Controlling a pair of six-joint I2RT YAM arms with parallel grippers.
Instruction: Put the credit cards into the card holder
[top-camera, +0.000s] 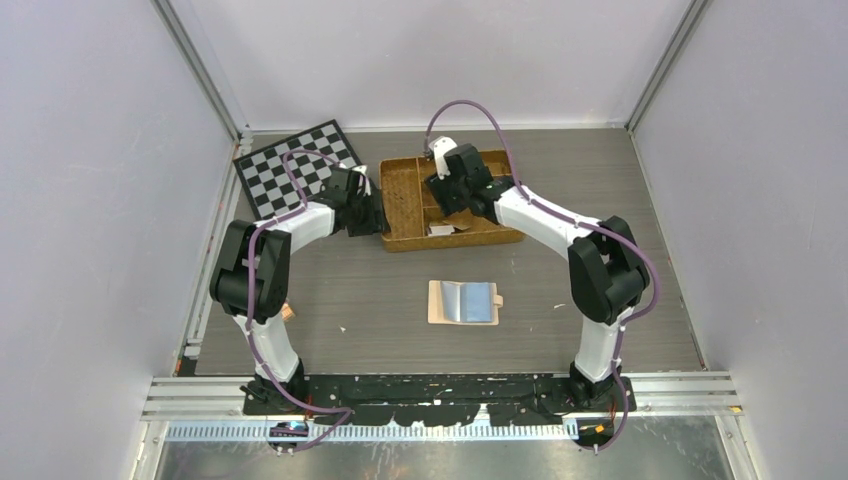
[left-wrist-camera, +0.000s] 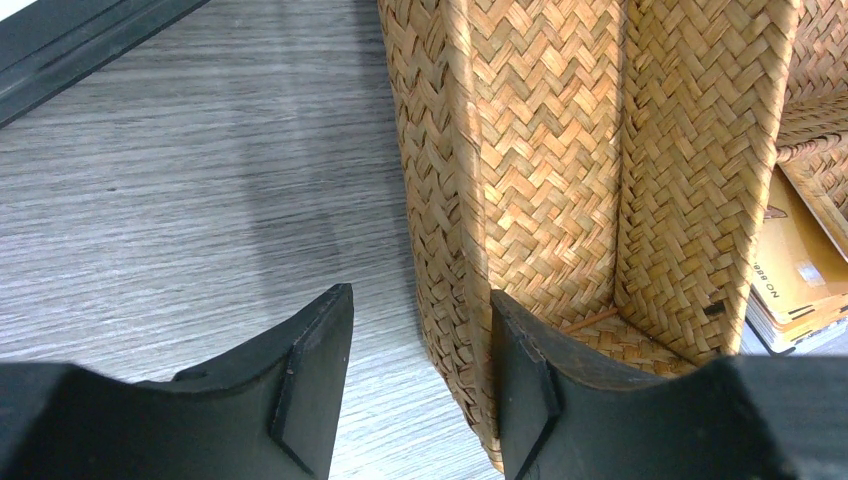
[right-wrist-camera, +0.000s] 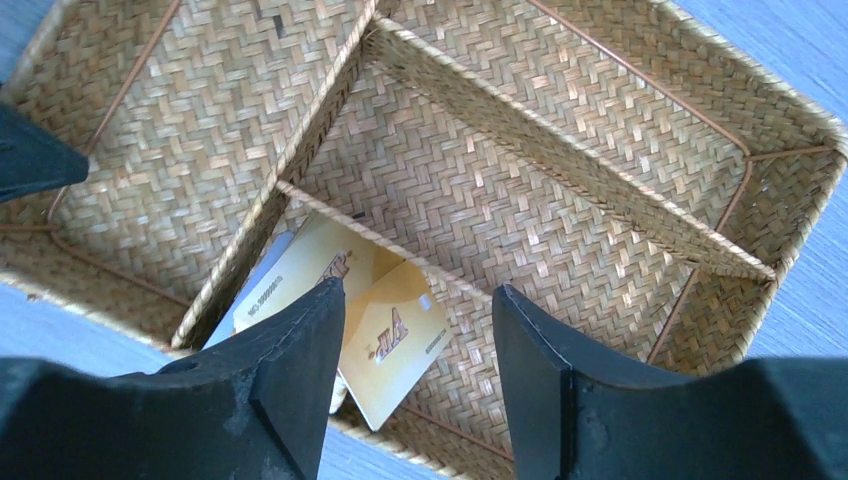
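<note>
Several cards, tan ones among them, lie stacked loosely in a small front compartment of the woven basket. My right gripper is open above that compartment, nothing between its fingers, the cards partly hidden behind its left finger. On the basket's left side wall my left gripper stands open, one finger outside and the other inside the wall. In the top view the card holder lies spread open on the table in front of the basket, clear sleeves showing.
A black-and-white checkered board lies left of the basket, partly under the left arm. A small orange piece sits near the left arm's base. Bare table surrounds the card holder.
</note>
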